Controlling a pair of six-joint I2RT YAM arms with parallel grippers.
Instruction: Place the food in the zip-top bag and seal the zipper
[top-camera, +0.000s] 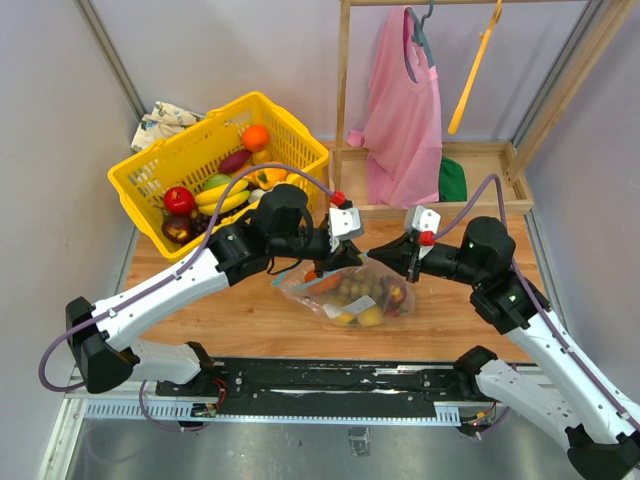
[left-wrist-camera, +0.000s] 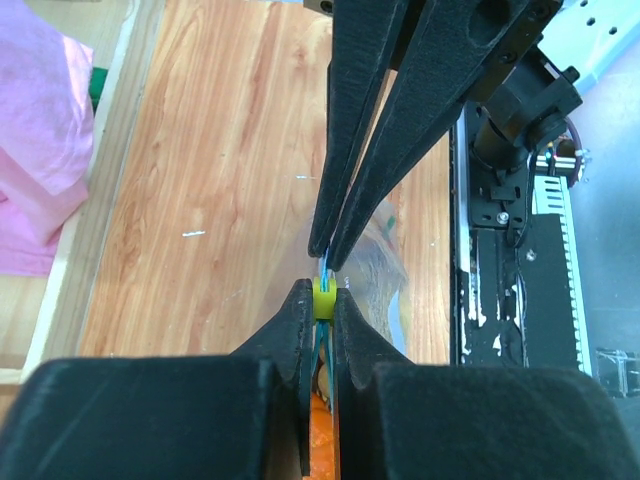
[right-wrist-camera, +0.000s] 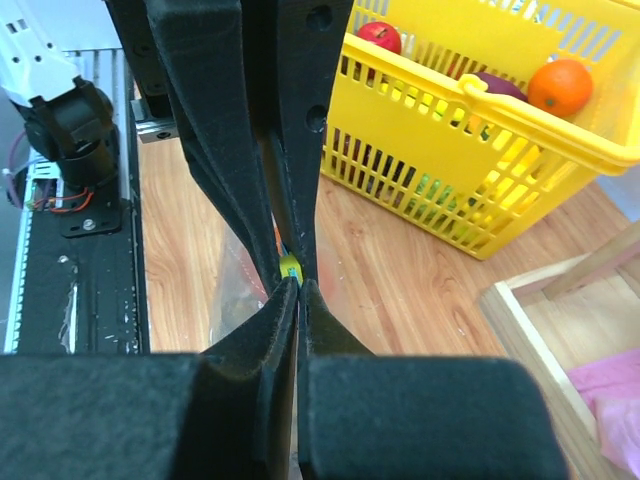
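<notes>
The clear zip bag (top-camera: 350, 300), full of food, lies on the wooden table under both grippers. Inside show an orange carrot (top-camera: 325, 283), several small green and yellow pieces and a white label. My left gripper (top-camera: 360, 258) is shut on the yellow zipper slider (left-wrist-camera: 324, 297) at the bag's blue zip strip (left-wrist-camera: 323, 270). Facing it from the right, my right gripper (top-camera: 376, 254) is shut, its fingertips (left-wrist-camera: 342, 258) right by the strip and close to the slider. Whether they touch the strip, I cannot tell. Arms and fingers cover much of the zip.
At the back left stands a yellow basket (top-camera: 140, 192) of fruit and vegetables. A wooden rack (top-camera: 345, 110) with a hanging pink cloth (top-camera: 405, 120) stands behind. Bare table lies on both sides of the bag.
</notes>
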